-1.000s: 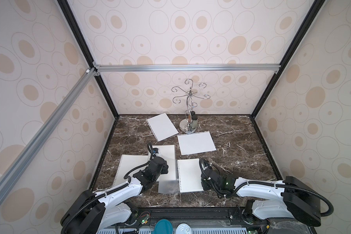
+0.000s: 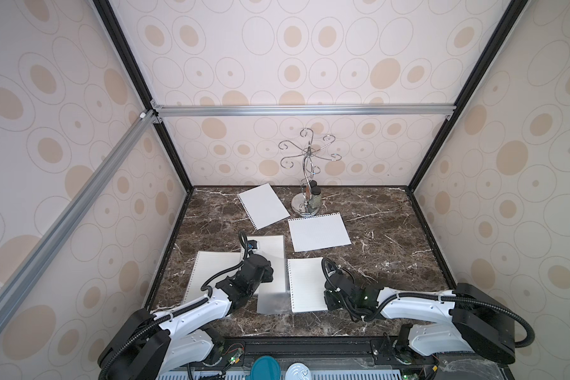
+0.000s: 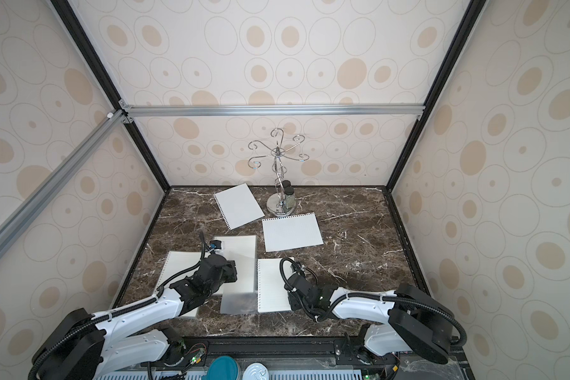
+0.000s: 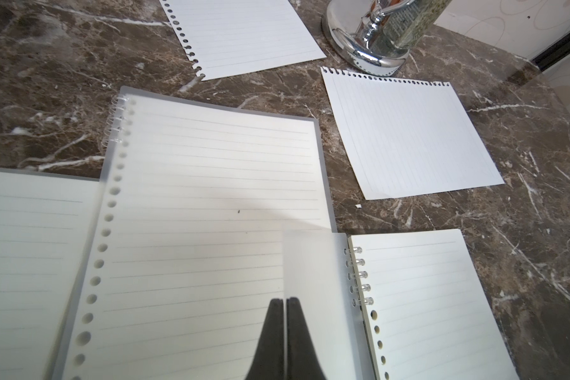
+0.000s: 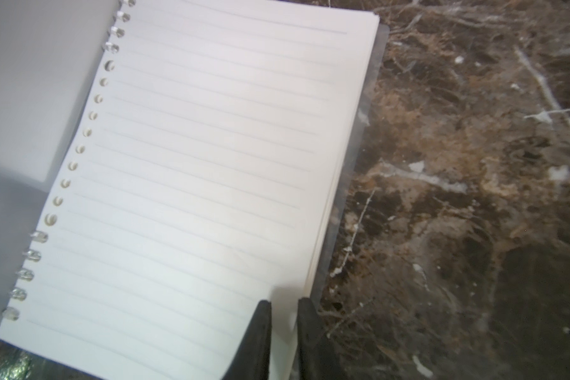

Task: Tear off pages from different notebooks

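Note:
A small ring-bound notebook [image 5: 209, 145] lies open with its lined page up and its translucent cover [image 4: 319, 278] folded to the left. My right gripper is over its lower right edge, fingers parted by a narrow gap. Whether a page edge is between those fingertips cannot be told. To the left lies a larger open notebook [image 4: 215, 190], partly under the small one's cover. My left gripper hovers over that area, shut, nothing showing between its fingers. Two loose pages with punched edges, an upright one [image 2: 263, 206] and a sideways one [image 2: 319, 232], lie farther back.
A chrome stand [image 2: 306, 204] with small jars beside its base rises at the back, behind the loose pages. Bare marble tabletop [image 2: 386, 234] stretches along the right side. Another open notebook [image 4: 28, 266] covers the left front.
My right gripper has shifted slightly left, farther over the small notebook's right edge. The left arm, notebooks and loose pages have not visibly moved.

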